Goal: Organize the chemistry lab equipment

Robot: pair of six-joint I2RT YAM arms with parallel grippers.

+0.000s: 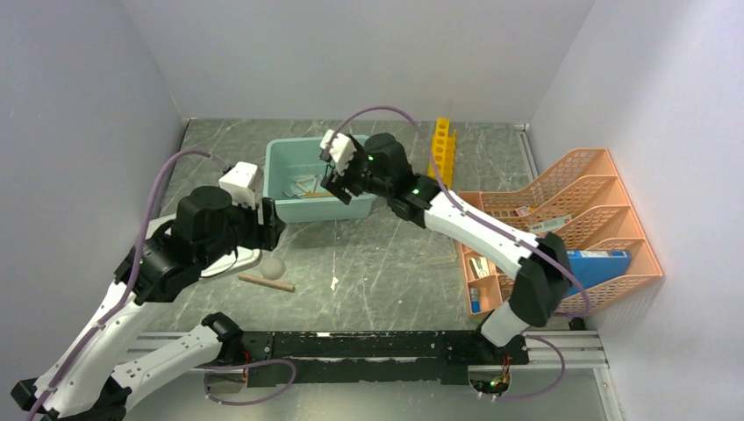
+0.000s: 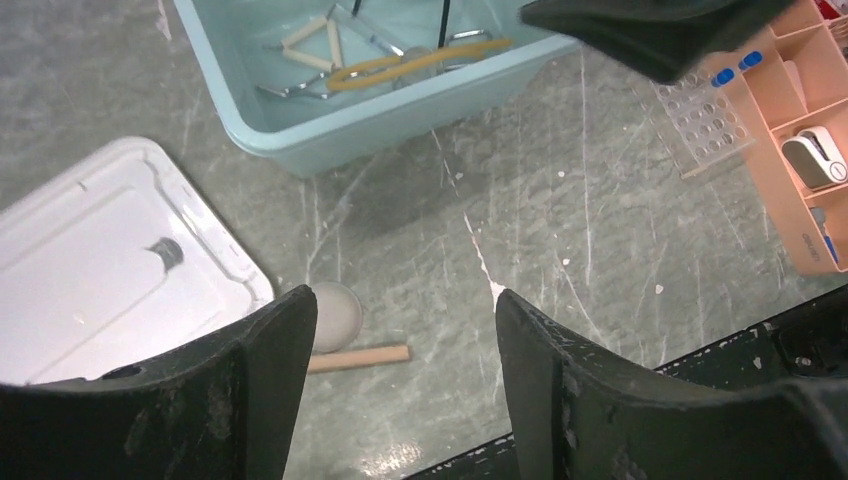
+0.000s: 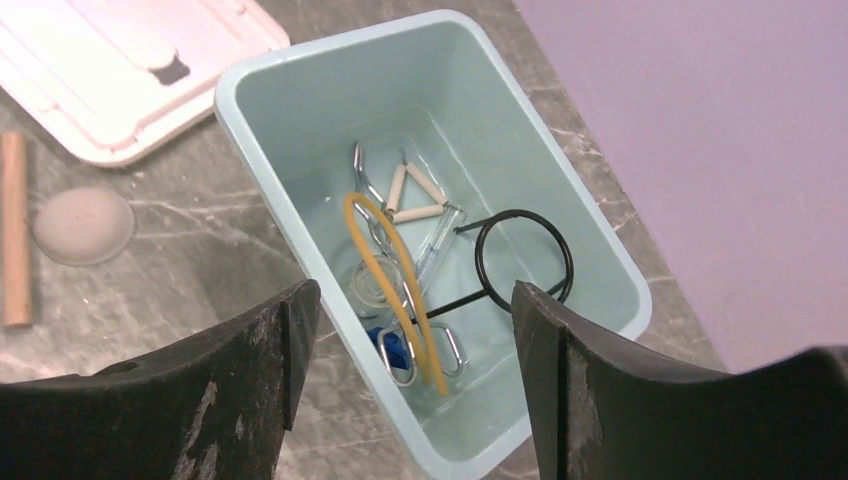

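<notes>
A teal bin (image 1: 289, 158) holds metal tools, a yellow tube (image 3: 362, 240), white pieces and a black ring stand (image 3: 480, 255). My right gripper (image 1: 338, 184) hangs raised above it, apart fingers empty in the right wrist view. My left gripper (image 1: 268, 224) hovers left of centre, fingers apart and empty over the worktop. A mortar-like round disc (image 2: 335, 318), wooden rod (image 2: 370, 356) and white tray (image 2: 90, 250) lie below it.
An orange organizer (image 1: 605, 210) with a blue folder stands at the right, beside a clear tube rack (image 2: 700, 125). A yellow rack (image 1: 441, 149) stands at the back. The centre worktop is clear.
</notes>
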